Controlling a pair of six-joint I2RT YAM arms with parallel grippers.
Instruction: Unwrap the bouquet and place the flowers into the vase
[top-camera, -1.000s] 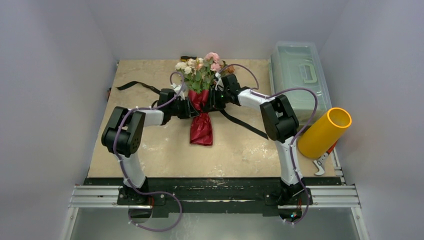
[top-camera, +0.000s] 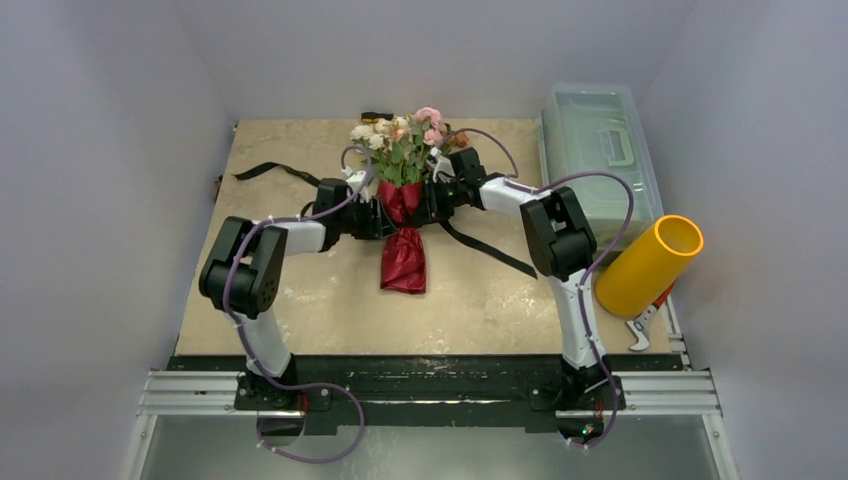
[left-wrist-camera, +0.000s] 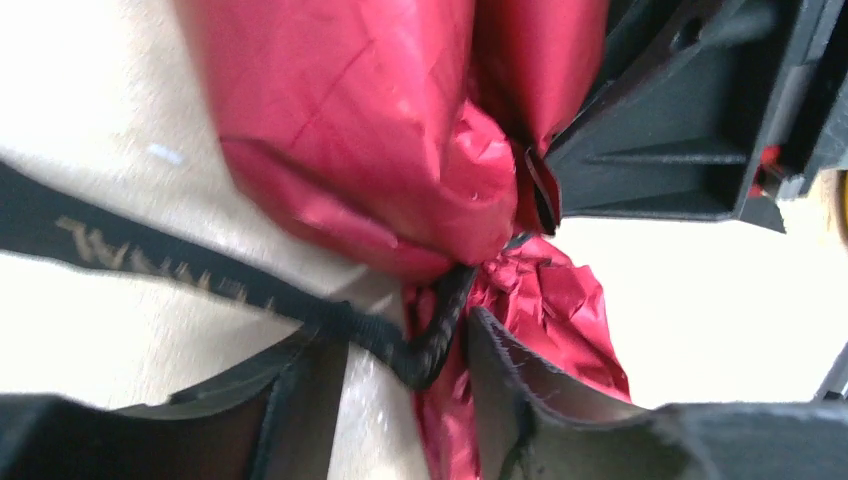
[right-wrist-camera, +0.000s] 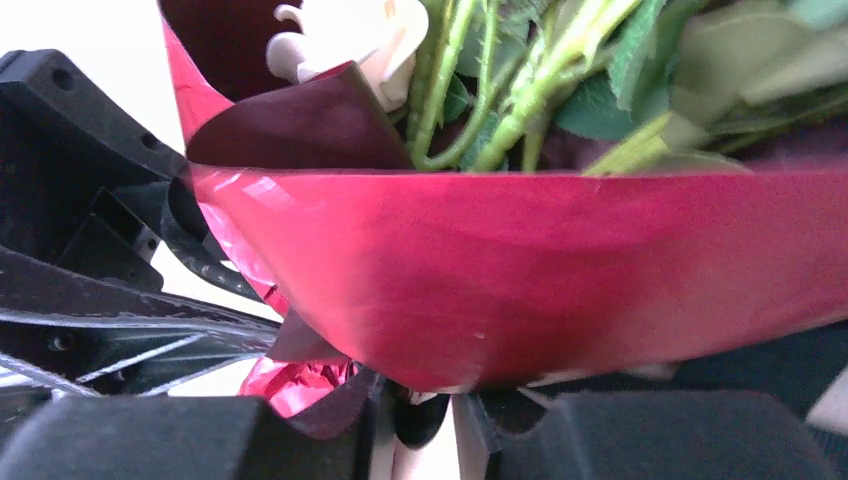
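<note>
The bouquet's pink and white flowers (top-camera: 408, 135) point to the back of the table, their stems inside red wrapping (top-camera: 404, 262) with a pinched waist. Black ribbon (left-wrist-camera: 240, 285) is tied at that waist. My left gripper is at the knot, its fingers apart; a ribbon fold lies at the gap, not clearly clamped. From the right side, my right gripper meets the waist below the flared wrap. Something dark shows in its narrow gap; whether it is gripped is unclear. The yellow vase (top-camera: 640, 272) leans at the right, its mouth open.
Behind the vase is a clear lidded bin (top-camera: 598, 150). A red-handled wrench (top-camera: 645, 325) lies beside the vase's base. Ribbon tails spread left and right over the table. The front middle of the table (top-camera: 470, 320) is bare.
Both grippers have stayed close to the bouquet's waist, with small shifts of the arms. The bouquet has barely moved, and the vase is where it was.
</note>
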